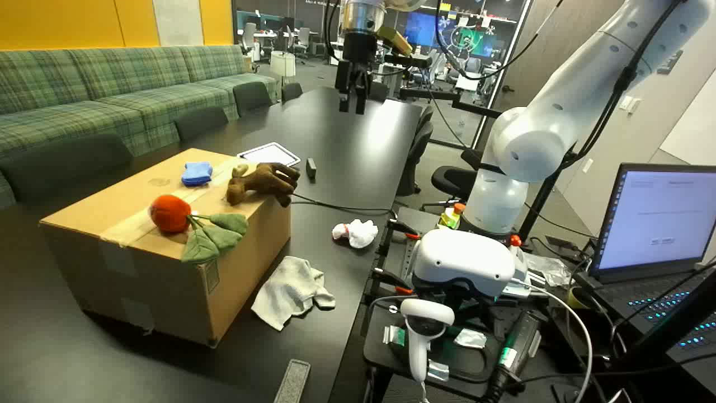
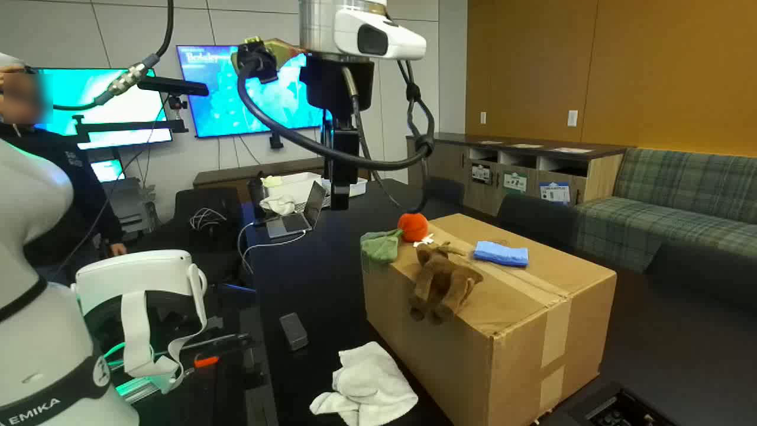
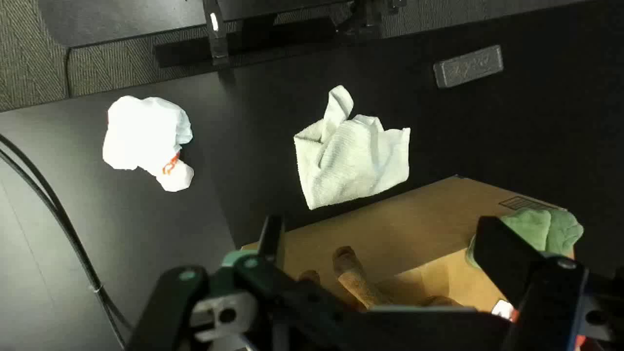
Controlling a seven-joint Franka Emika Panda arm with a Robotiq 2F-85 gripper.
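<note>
High above the table, my gripper point(image 1: 353, 107) stands open with nothing between its fingers; in the wrist view its fingers point(image 3: 272, 240) spread wide over the edge of a cardboard box point(image 2: 426, 341). On the box top lie a brown plush animal point(image 1: 263, 182), a red-orange plush with green leaves point(image 1: 170, 214) and a folded blue cloth point(image 2: 501, 253). The plush animal's limbs hang over the box edge. A crumpled white towel point(image 3: 354, 155) rests on the table beside the box. Farther along lies a crumpled white bag point(image 3: 143, 137) with red marks.
A dark grey block point(image 3: 468, 66) lies near the table's edge, and a smaller dark block point(image 1: 310, 168) sits near a white-rimmed tray point(image 1: 269, 154). Black cables point(image 3: 67, 225) cross the table. A white headset point(image 1: 463, 262) occupies the side cart. The far table is mostly clear.
</note>
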